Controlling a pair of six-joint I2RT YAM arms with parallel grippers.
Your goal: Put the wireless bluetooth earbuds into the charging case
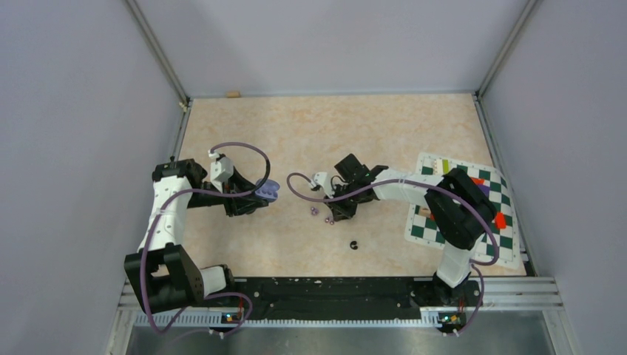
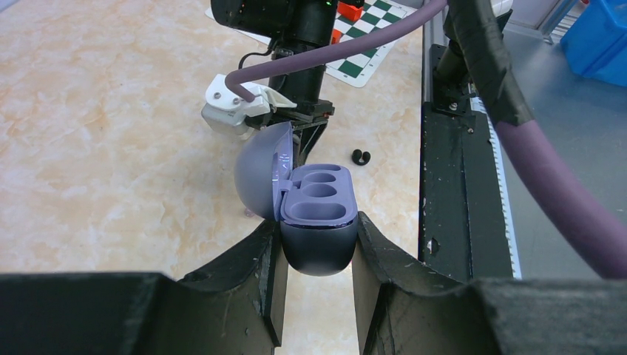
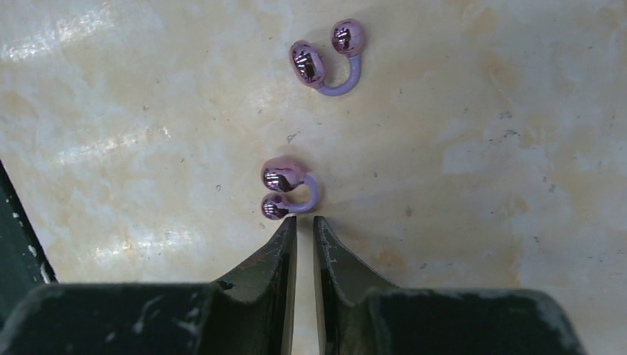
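Observation:
My left gripper is shut on the purple charging case [image 2: 322, 194], whose lid [image 2: 263, 168] stands open and whose hollows face up. Two purple earbuds lie on the table: one [image 3: 292, 186] just beyond the right fingertips, the other [image 3: 325, 59] farther off in the right wrist view. My right gripper points down with a narrow gap between its fingers and nothing in it. The nearer bud's curved link is close to the tips; whether they touch I cannot tell.
A black earbud [image 1: 353, 245] lies nearer the table's front edge. On the right a green-and-white checkered board [image 1: 425, 231] with coloured blocks lies under the right arm. The back of the table [image 1: 296, 122] is clear.

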